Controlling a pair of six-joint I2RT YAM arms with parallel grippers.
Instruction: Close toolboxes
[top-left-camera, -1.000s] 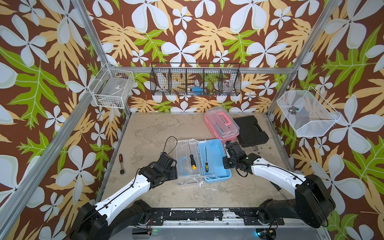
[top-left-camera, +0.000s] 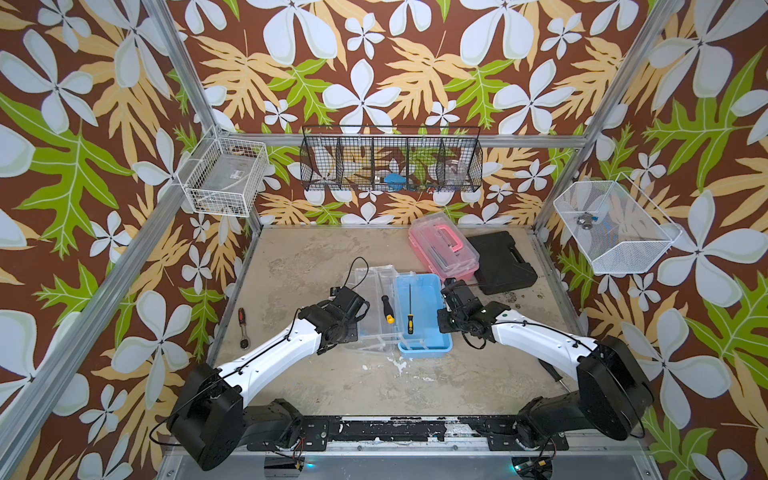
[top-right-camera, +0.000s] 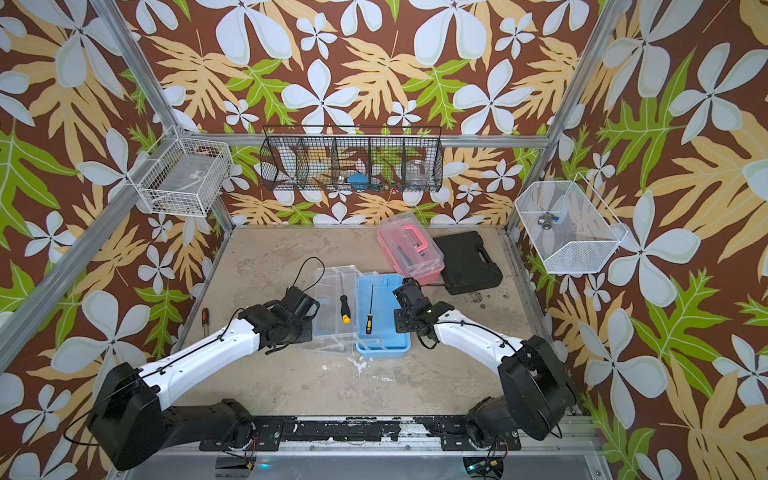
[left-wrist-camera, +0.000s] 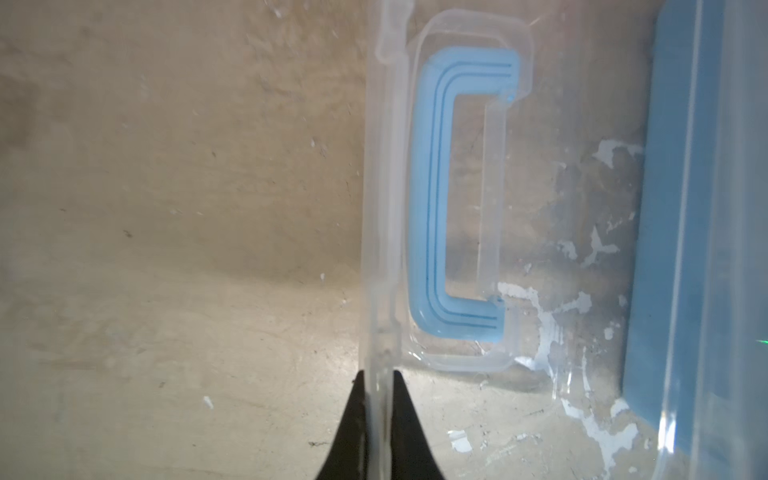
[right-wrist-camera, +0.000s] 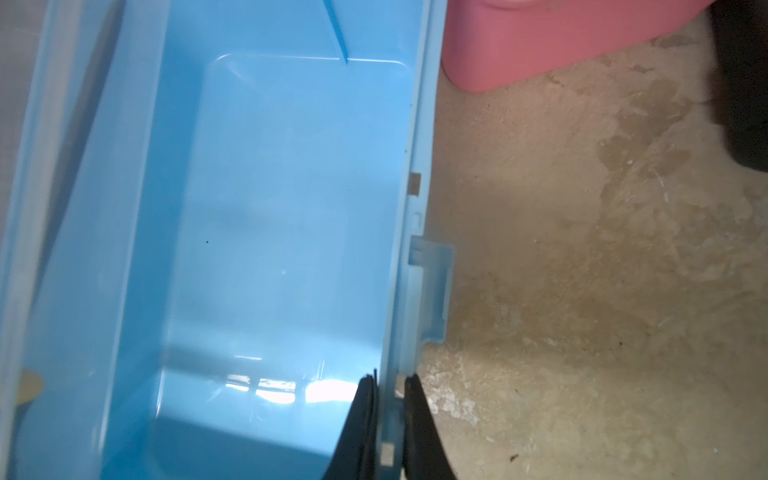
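Observation:
The blue toolbox (top-left-camera: 432, 340) lies unfolded on the table, its clear lid (top-left-camera: 374, 280) spread to the left. A blue handle (left-wrist-camera: 432, 192) is set in that lid. My left gripper is shut on the lid's outer edge, one finger on each side of it. At the box's right side, my right gripper is shut around the thin blue rim near the latch (right-wrist-camera: 436, 292). One yellow-black screwdriver (top-left-camera: 410, 324) rests in the box. Another (top-left-camera: 388, 310) shows at the lid. A pink toolbox (top-left-camera: 442, 244) with its clear lid down sits behind.
A black case (top-left-camera: 501, 262) lies at the back right, beside the pink toolbox. On the left of the table is a red-handled ratchet (top-left-camera: 242, 328). A dark tool (top-left-camera: 550, 369) lies under the right arm. Free table stretches behind the left arm and in front of the box.
Both arms have moved: the left gripper went right and back with the lid edge, which looks raised. The blue box has slid slightly left and back, with the right gripper at its rim.

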